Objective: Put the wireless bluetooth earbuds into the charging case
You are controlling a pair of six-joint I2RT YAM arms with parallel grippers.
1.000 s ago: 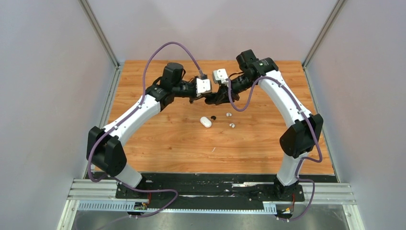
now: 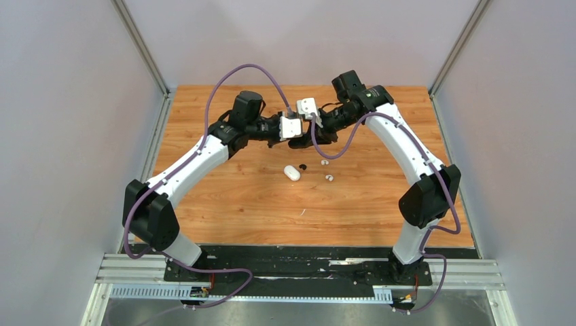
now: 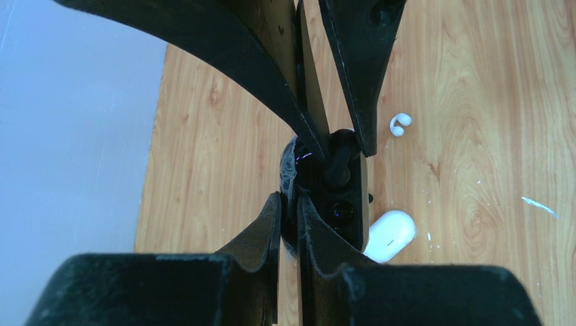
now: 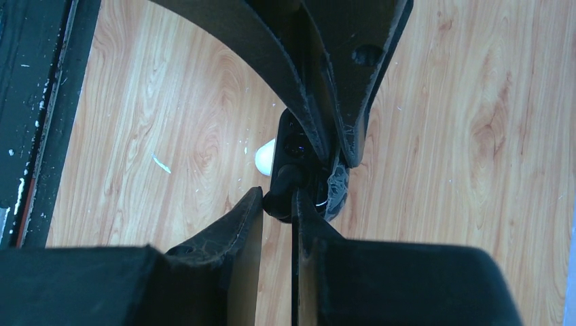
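The black charging case (image 3: 359, 197) is off the table, lid raised and dark wells facing the left wrist camera. My left gripper pinches it at the lid side. From the other side comes my right gripper, shut on a black earbud (image 3: 337, 174) whose body is over or in one of the wells; how deep it sits cannot be told. In the top view both grippers meet above the table, hiding most of the case. A second small black earbud (image 2: 303, 167) lies on the table.
A white case (image 2: 292, 172) lies on the wooden table below the grippers. Two white earbuds (image 2: 329, 178) rest to its right. The front and sides of the table (image 2: 244, 210) are clear.
My right gripper has shifted slightly left, closer to my left gripper. The left hand has moved a little right and toward the front. Objects on the table have stayed put.
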